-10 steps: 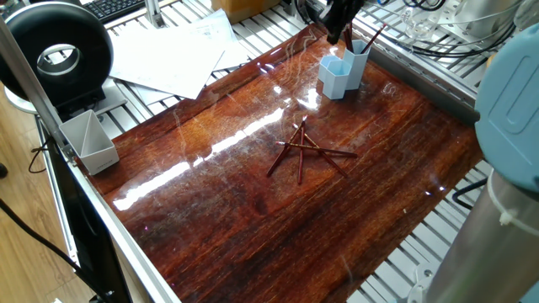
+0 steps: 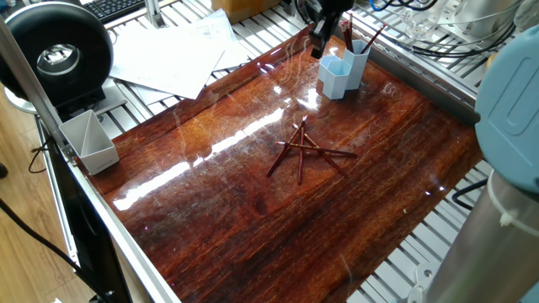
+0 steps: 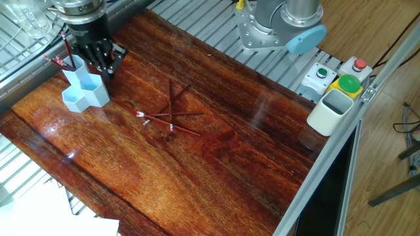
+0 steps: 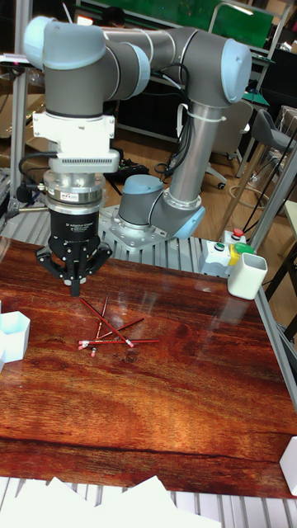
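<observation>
Several dark red pencils (image 2: 301,151) lie crossed over one another on the wooden table. In exterior view 2 this loose pile (image 3: 172,113) is to the right of a pale blue holder (image 3: 96,98) made of joined hexagonal cups. A few more pencils (image 3: 67,51) stand tilted in the holder's taller cup. My gripper (image 3: 113,64) hangs pointing down close beside the holder, above the table. In exterior view 3 the gripper (image 4: 76,286) is behind the pile, its fingertips near each other; whether they meet is unclear. No object can be made out between them.
A white open box (image 2: 90,143) stands at one table edge. At another corner is a white cup (image 3: 330,113), near the button boxes (image 3: 321,74). White papers (image 2: 173,59) lie beyond the table. Much of the tabletop around the pile is bare.
In exterior view 1 my gripper has shifted left and its visible finger sits a little lower. The pencil pile and holder have stayed in place.
</observation>
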